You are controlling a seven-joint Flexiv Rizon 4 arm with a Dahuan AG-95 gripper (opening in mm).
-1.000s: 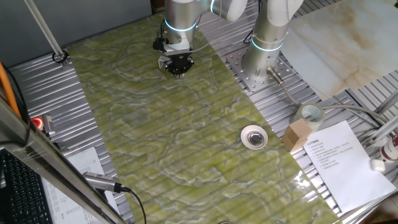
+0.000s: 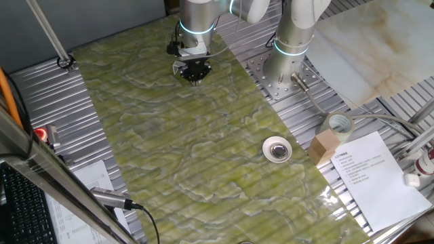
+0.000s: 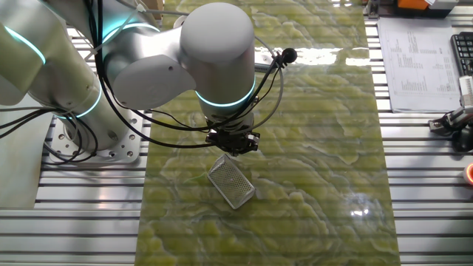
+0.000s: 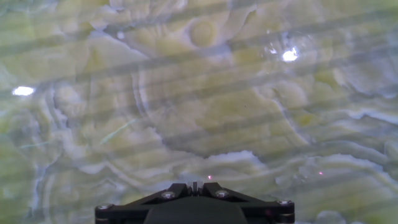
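Note:
My gripper (image 2: 196, 83) points down over the far part of the green marbled mat (image 2: 169, 135). In the wrist view its fingertips (image 4: 180, 188) meet at the bottom centre, and nothing shows between them, so the gripper is shut. A pale rectangular mesh-like object (image 3: 230, 181) lies slantwise on the mat in exterior view 2, just in front of the gripper. It does not show in exterior view 1 or in the wrist view. A small white dish (image 2: 277, 150) with a shiny round metal centre rests near the mat's right edge, well away from the gripper.
Off the mat's right side are a wooden block (image 2: 323, 147), a tape roll (image 2: 337, 125) and a printed sheet (image 2: 380, 179). A keyboard (image 2: 26, 203) and a metal pole (image 2: 64, 179) occupy the near left. The middle of the mat is bare.

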